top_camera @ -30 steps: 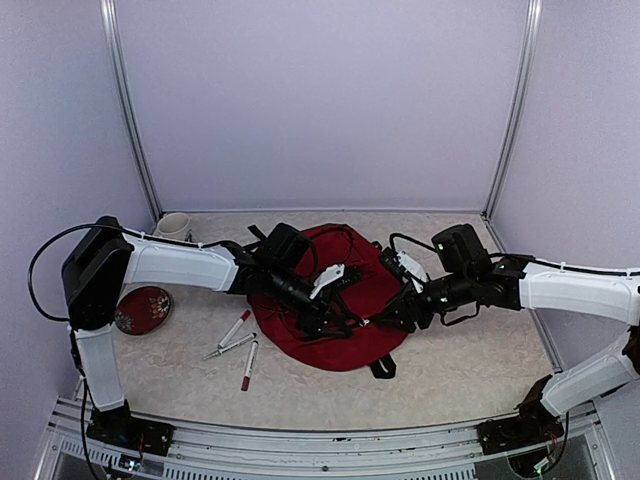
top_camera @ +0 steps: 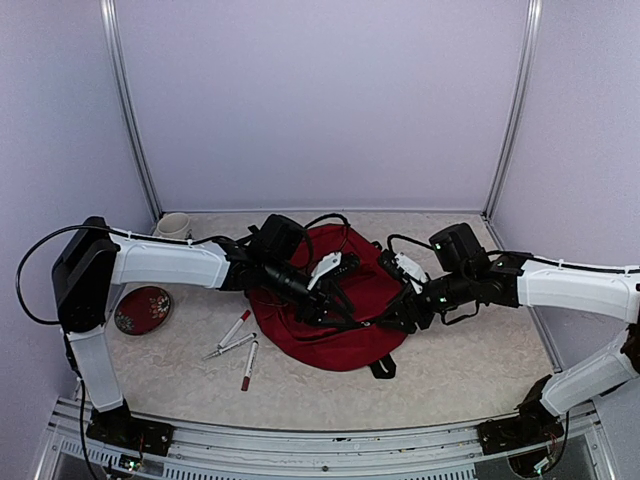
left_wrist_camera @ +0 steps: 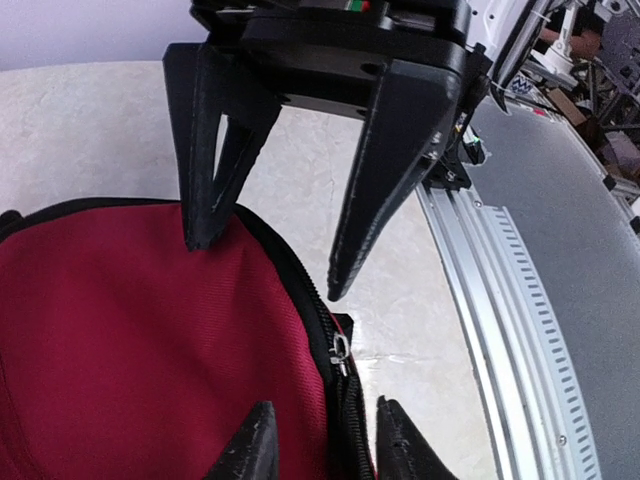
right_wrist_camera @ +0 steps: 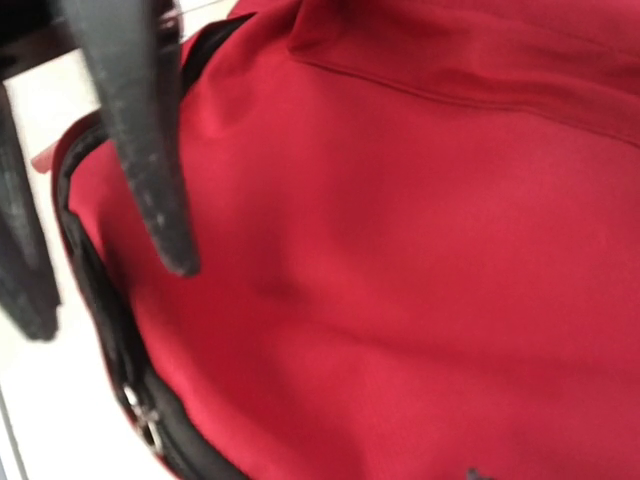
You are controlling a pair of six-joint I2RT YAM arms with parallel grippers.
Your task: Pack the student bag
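Note:
A red backpack [top_camera: 330, 350] lies at the middle of the table, its black zipper along the edge, with a metal zipper pull [left_wrist_camera: 339, 349] in the left wrist view. My left gripper is part open at that zipper edge, its fingertips low in that view. My right gripper [top_camera: 395, 315] faces it from the right, part open above the bag's edge; in the right wrist view my left gripper's fingers [right_wrist_camera: 150, 200] hang over the zipper side, with nothing visible held between them.
A dark red patterned plate [top_camera: 142, 310] and a white mug [top_camera: 174, 226] stand at the left. Several markers [top_camera: 249, 366] lie at the bag's front left. The front right of the table is clear.
My left arm has risen slightly at the elbow and wrist over the bag. My right arm and the bag look nearly unchanged.

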